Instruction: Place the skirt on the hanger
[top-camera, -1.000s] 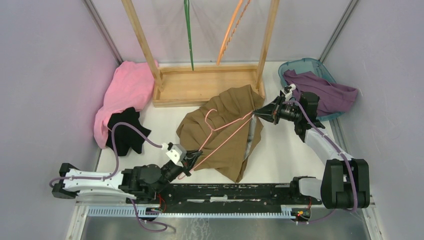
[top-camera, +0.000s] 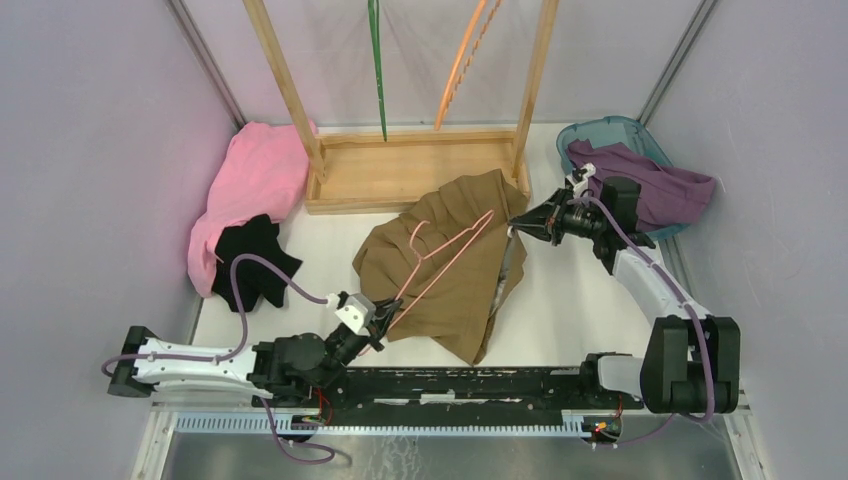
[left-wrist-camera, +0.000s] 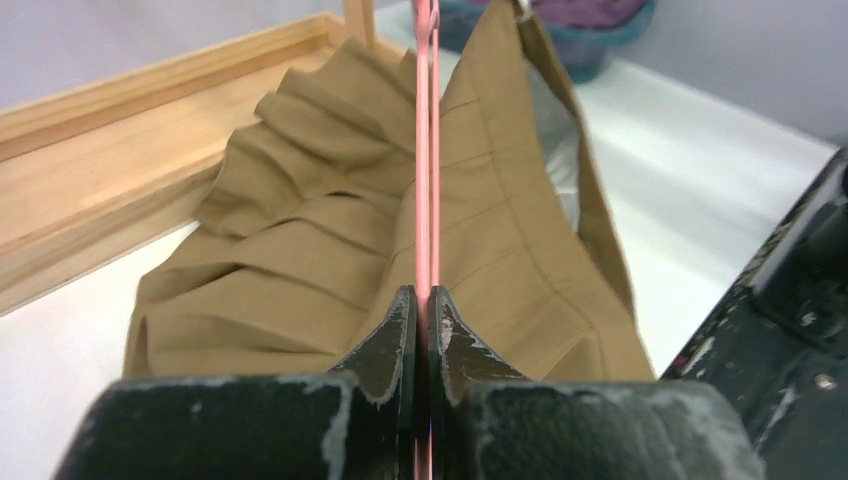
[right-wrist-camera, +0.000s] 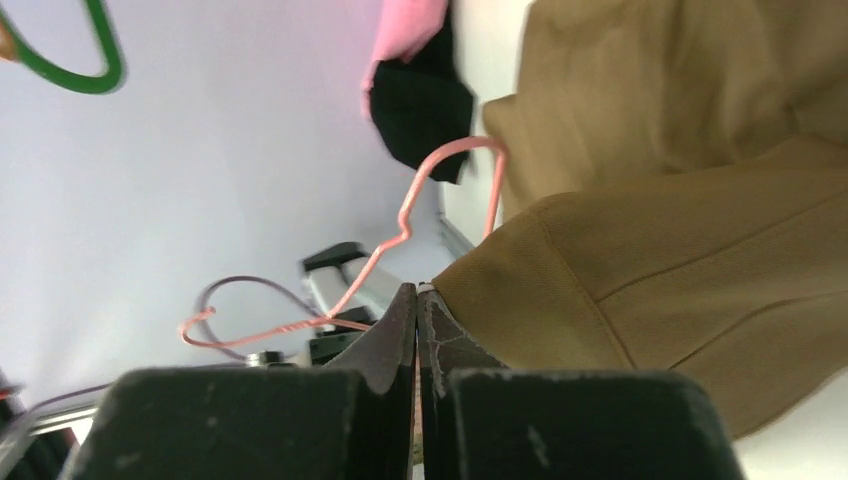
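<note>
A pink hanger (top-camera: 450, 263) is held over the brown skirt (top-camera: 400, 270) by my left gripper (top-camera: 383, 315), which is shut on it; in the left wrist view the hanger (left-wrist-camera: 423, 150) runs upright between the fingers. My right gripper (top-camera: 513, 224) is shut at the skirt's upper right edge, where a pale lining shows. In the right wrist view the skirt's folded edge (right-wrist-camera: 520, 260) lies at the fingertips; whether any cloth is between them I cannot tell. The hanger's far end (right-wrist-camera: 470, 145) is apart from those fingers.
A wooden rack (top-camera: 410, 201) with green and orange hangers stands behind. Pink cloth (top-camera: 250, 170) and black cloth (top-camera: 255, 270) lie left; a blue bin (top-camera: 590, 133) with purple cloth is at back right. Bare table shows right of the skirt.
The hanger's far end has drawn back leftward from the right gripper's fingertips. The left gripper moved very slightly; the skirt looks nearly unchanged.
</note>
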